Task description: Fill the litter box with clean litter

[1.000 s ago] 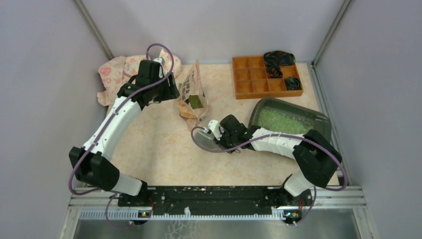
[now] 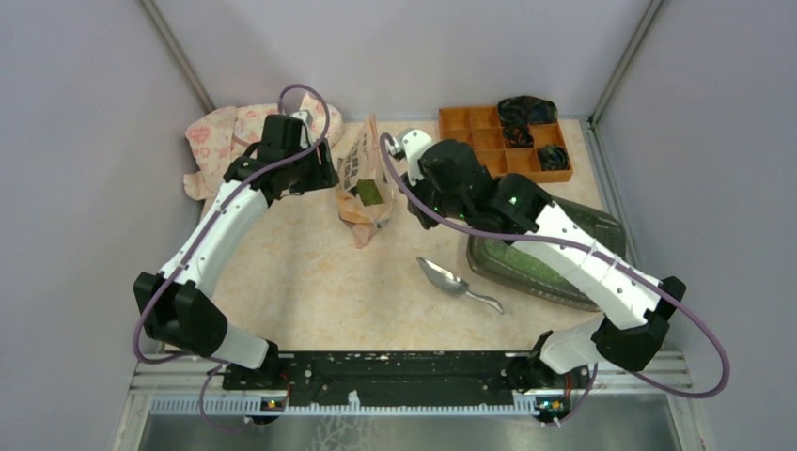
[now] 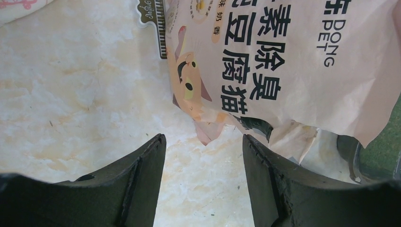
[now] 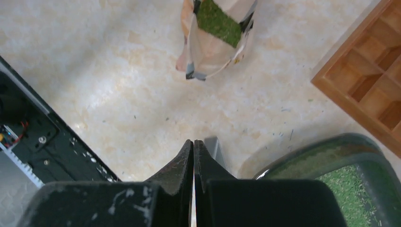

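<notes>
The metal scoop [image 2: 449, 282] lies on the table, its handle pointing toward the front right; in the right wrist view only a grey piece of the scoop [image 4: 213, 145] shows behind the fingertips. My right gripper is shut with nothing between its fingers, apart from the scoop and above it. A paper litter bag [image 2: 354, 169] stands at the back middle, its mouth open and green litter [image 4: 218, 22] inside. My left gripper stands open and empty beside the bag. On the right is the litter box [image 2: 489, 268], green litter across its floor, partly hidden by my right arm.
A wooden compartment tray [image 2: 458, 120] holding dark bundles sits at the back, behind the litter box. A crumpled patterned cloth lies in the back left corner. Bare tabletop [image 2: 301, 282] stretches across the front left and middle.
The scoop went from my right gripper to the table, now farther right and nearer the front. My right gripper rose and moved back. Its fingers closed on nothing but air and missed the scoop. The left arm has barely moved.
</notes>
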